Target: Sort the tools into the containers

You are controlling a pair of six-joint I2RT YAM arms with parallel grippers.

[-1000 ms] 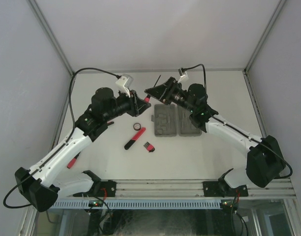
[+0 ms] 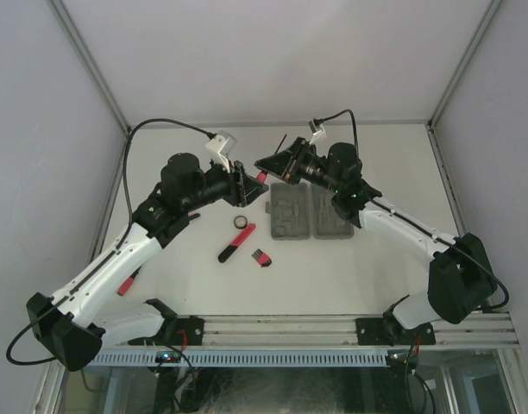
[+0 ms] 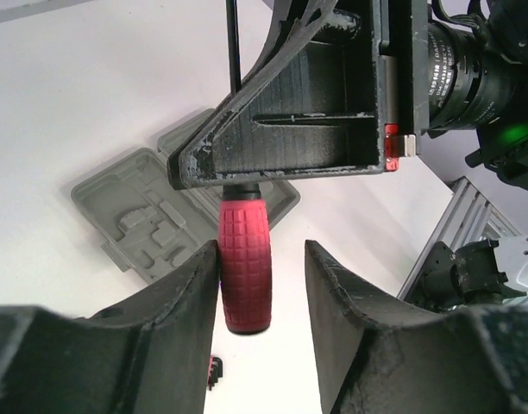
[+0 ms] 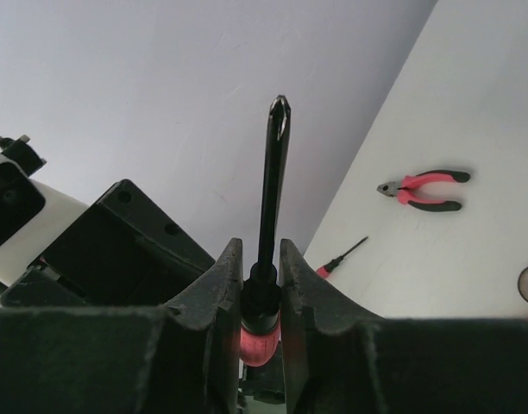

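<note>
A screwdriver with a red handle (image 3: 245, 263) and a long black shaft (image 4: 271, 190) is held upright by my right gripper, which is shut on it near the top of the handle. My left gripper (image 2: 254, 190) is open around the lower handle, its fingers at either side, with a gap on the right in the left wrist view. Below lies the grey open toolbox (image 2: 290, 224). On the table are a red utility knife (image 2: 236, 244), a small red tool (image 2: 261, 257), a roll of tape (image 4: 523, 284), pliers (image 4: 424, 184) and another screwdriver (image 4: 329, 267).
Both arms meet over the upper middle of the table (image 2: 212, 293). The front and far right of the table are mostly clear. Aluminium rails border the table, with pale walls beyond.
The two grippers and the screwdriver have shifted very slightly to the right in the top view. The tools on the table have not moved.
</note>
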